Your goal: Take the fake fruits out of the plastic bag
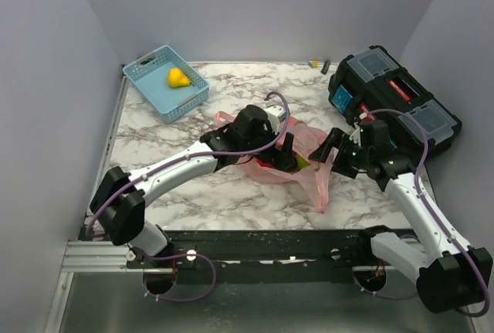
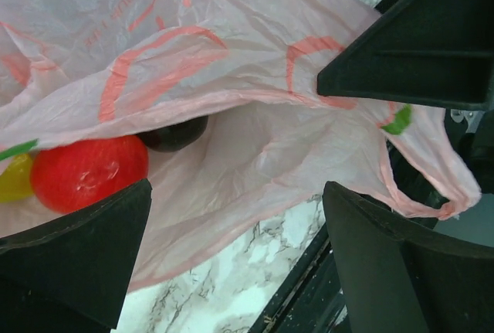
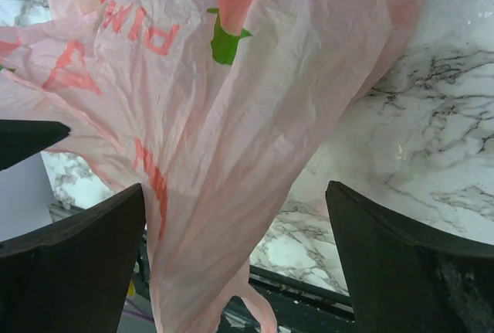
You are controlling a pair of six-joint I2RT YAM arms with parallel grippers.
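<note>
The pink-and-white plastic bag [image 1: 297, 192] lies on the marble table, with a handle strip hanging toward the front edge. Inside it, the left wrist view shows a red fruit [image 2: 89, 174], a dark fruit [image 2: 176, 134] and a bit of yellow [image 2: 15, 178]. A green fruit [image 1: 302, 163] peeks out in the top view. My left gripper [image 1: 289, 155] is open over the bag's mouth, nothing gripped. Facing it at the bag's right side, my right gripper [image 1: 333, 158] is also open; in the right wrist view bag film [image 3: 220, 217] runs between its spread fingers.
A blue basket [image 1: 158, 101] at the back left contains a yellow pear-shaped fruit [image 1: 177, 78]. A black toolbox [image 1: 397, 101] occupies the right side. Both grippers' tips are close together. Bare marble [image 1: 193, 208] lies at the left front.
</note>
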